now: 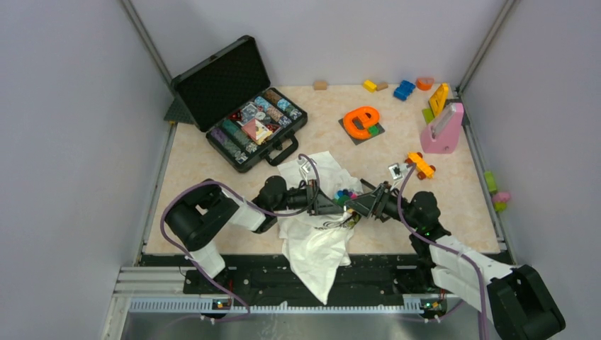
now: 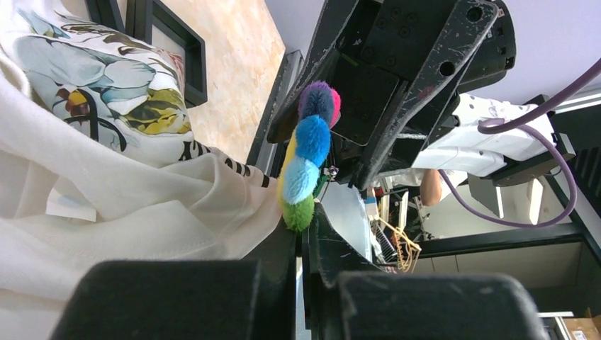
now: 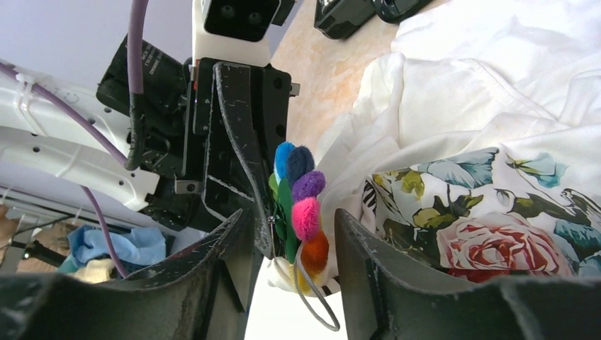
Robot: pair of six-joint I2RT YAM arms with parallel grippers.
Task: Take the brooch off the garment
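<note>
The white garment [image 1: 312, 255] with a floral print [image 3: 482, 212] lies under both grippers. A multicoloured pompom brooch [image 3: 306, 216] with a metal pin and wire loop stands on its fabric. In the left wrist view my left gripper is shut at the base of the pompoms; whether cloth or pin is between its fingers is unclear. In the right wrist view my right gripper is part open around the brooch, its fingers on either side.
An open black case [image 1: 241, 142] stands at the back left. An orange ring toy [image 1: 361, 120], blocks and a pink toy [image 1: 441, 134] are at the back right. The table's front edge runs under the garment.
</note>
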